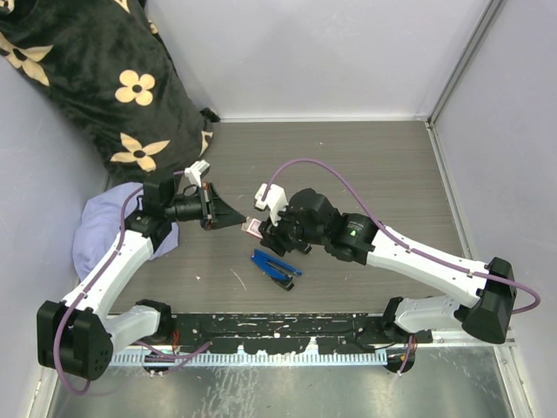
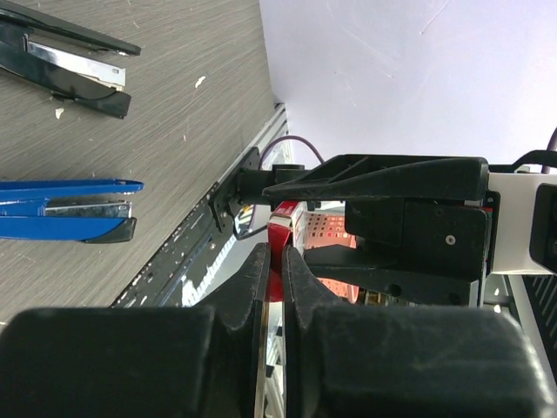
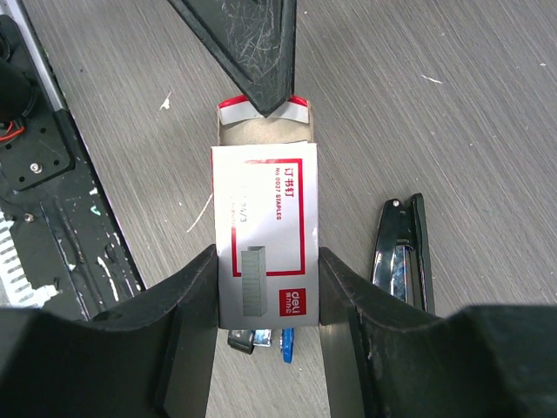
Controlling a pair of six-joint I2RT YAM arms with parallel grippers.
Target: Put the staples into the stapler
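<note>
My right gripper is shut on a small white-and-red staple box (image 3: 265,218), one finger along each side. At the far end of the box its brown inside and a red-edged flap (image 3: 294,111) show. There the left gripper is shut with its fingertips on the box's red end; the exact grip on the flap is partly hidden. A blue stapler (image 2: 70,209) lies on the table. Beside it is an opened black stapler (image 2: 78,61), its silver channel visible. No loose staples can be made out.
A dark patterned cushion (image 1: 135,91) and a lilac cloth (image 1: 100,231) occupy the left side. The grey wooden tabletop (image 1: 348,157) is clear at the back and right, apart from small scraps. Both arms meet above the staplers.
</note>
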